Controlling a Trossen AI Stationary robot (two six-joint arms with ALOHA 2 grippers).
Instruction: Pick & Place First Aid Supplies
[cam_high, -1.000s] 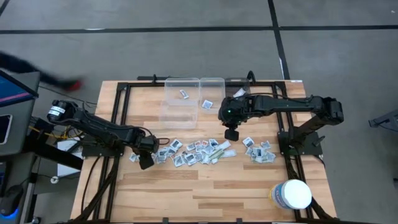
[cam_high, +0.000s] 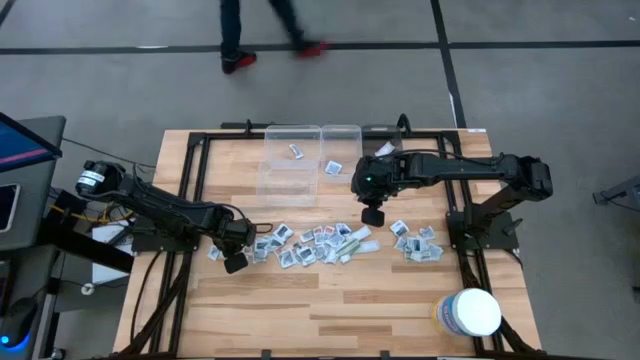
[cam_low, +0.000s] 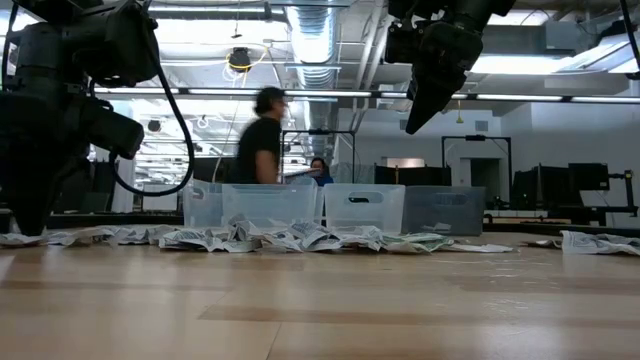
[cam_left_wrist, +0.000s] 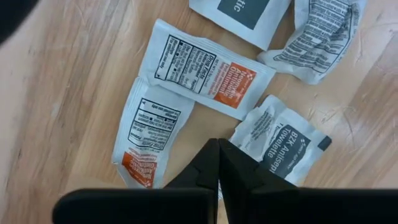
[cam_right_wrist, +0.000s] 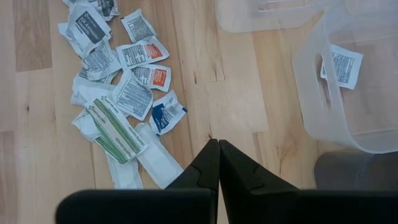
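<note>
First aid packets lie in a loose row across the table. In the left wrist view, an ointment packet (cam_left_wrist: 205, 68) with an orange label overlaps a second ointment packet (cam_left_wrist: 149, 134). A BZK towelette packet (cam_left_wrist: 283, 142) lies to their right, its lower end hidden behind my left gripper. That gripper is shut, its tips together with nothing between them, beside the towelette. My right gripper is shut and empty, raised above bare table between the pile and the bins. A green-striped bandage packet (cam_right_wrist: 118, 132) tops the pile there.
Clear bins stand at the back: a left bin (cam_high: 287, 190), a middle bin (cam_high: 341, 137) and a dark bin (cam_high: 382, 132). Single packets lie inside. A smaller packet cluster (cam_high: 420, 246) sits right. A white tub (cam_high: 470, 312) occupies the front right corner; the front middle is clear.
My left gripper has gone from open to shut. Near it, the packets have stayed as they lay. The right arm has stayed put.
</note>
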